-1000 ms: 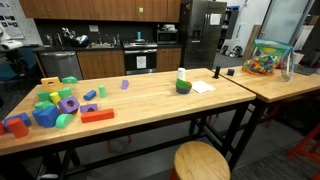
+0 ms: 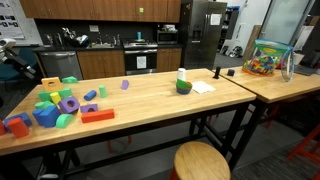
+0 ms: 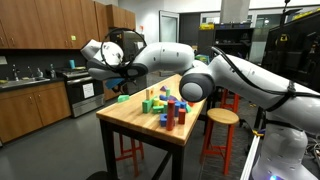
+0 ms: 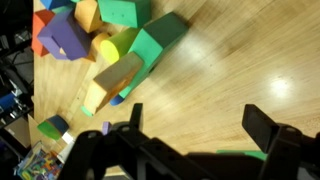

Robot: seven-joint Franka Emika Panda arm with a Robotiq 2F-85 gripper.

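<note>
My gripper stands open above the wooden tabletop, with bare wood between its fingers in the wrist view. Ahead of its left finger lie a tan block (image 4: 112,82), a green block (image 4: 155,42) and a yellow cylinder (image 4: 119,43). A purple block (image 4: 68,36) and an orange-red block (image 4: 42,38) lie farther off at the upper left. Exterior view 1 shows the blocks grouped at the table's left end, among them a long red block (image 2: 98,116), a purple ring (image 2: 69,104) and a blue cube (image 2: 45,117).
A green bowl (image 2: 183,88) and a white cup (image 2: 181,74) stand toward the table's right end, beside white paper (image 2: 203,87). The middle of the tabletop (image 2: 145,100) is clear. A wooden stool (image 2: 201,161) is at the front.
At the left edge of exterior view 1, the arm has come lower and closer to the blocks. The blocks themselves look unmoved.
</note>
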